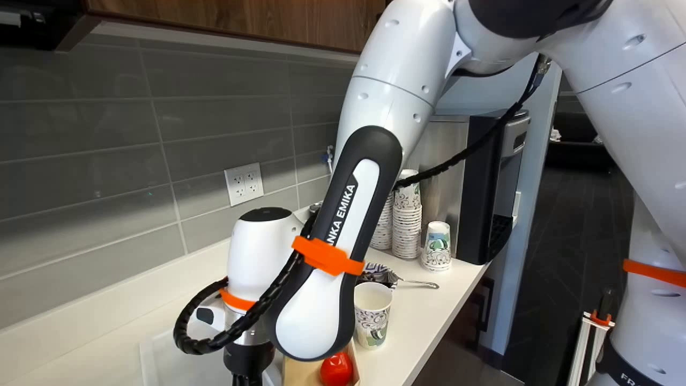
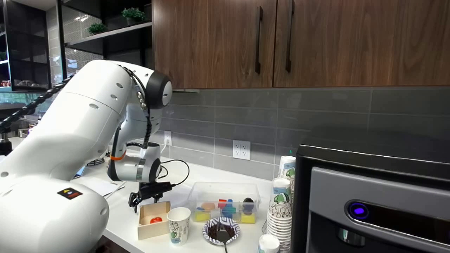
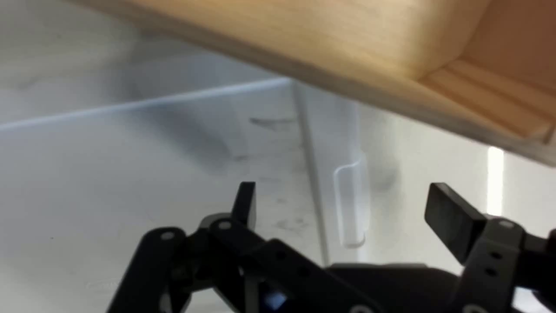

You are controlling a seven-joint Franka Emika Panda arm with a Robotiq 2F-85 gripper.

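Note:
My gripper is open, and nothing stands between its fingers. Low over the counter, it hovers above the edge of a translucent white lid, which has a clear tab on its side. A wooden box crosses the top of the wrist view, apart from the fingers. Exterior view 2 has the gripper just left of that box, which holds a red tomato-like object. In exterior view 1 the lid is partly behind the arm and the fingertips fall below the frame.
Right of the box stands a paper cup. Behind are a clear bin of colourful items and a patterned bowl with dark contents and a spoon. Stacked cups and a black-and-silver machine occupy the right.

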